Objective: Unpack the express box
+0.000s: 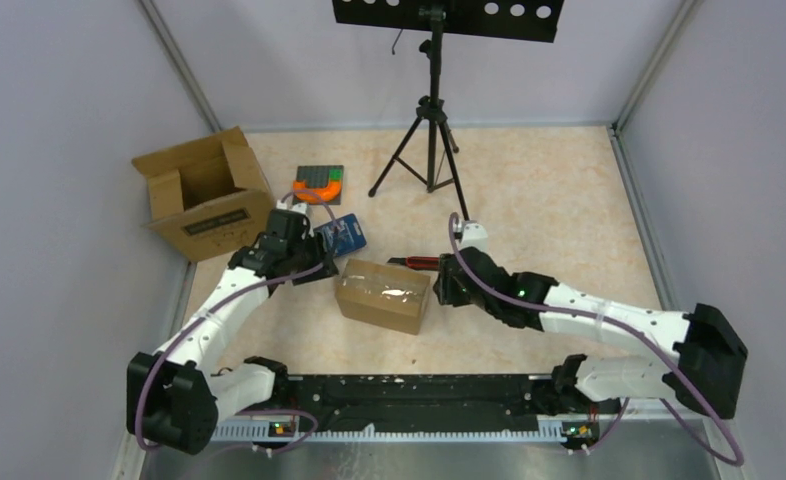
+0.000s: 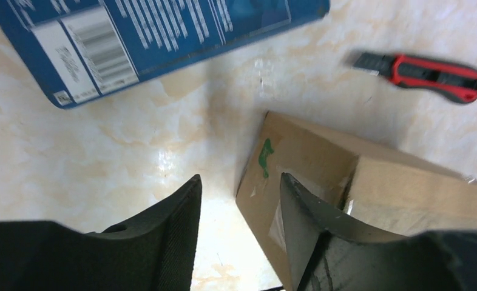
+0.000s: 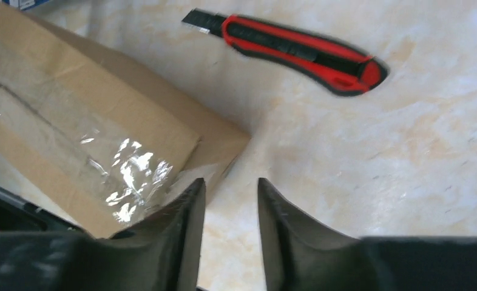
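A taped cardboard parcel [image 1: 381, 297] lies on the table, its long side running left to right, with clear tape along its top [image 3: 84, 133]. My left gripper [image 1: 319, 268] hovers at the parcel's left end, fingers apart and empty in the left wrist view. My right gripper [image 1: 447, 285] is just off its right end, fingers apart, nothing between them. A red and black box cutter [image 3: 303, 54] lies behind the parcel, blade end toward the left, partly hidden in the top view.
An open empty-looking carton [image 1: 209, 220] stands at the back left. A blue packet [image 1: 343, 232] and an orange-grey item [image 1: 318, 190] lie behind the parcel. A black tripod stand [image 1: 431, 140] is at the back. The table's right side is clear.
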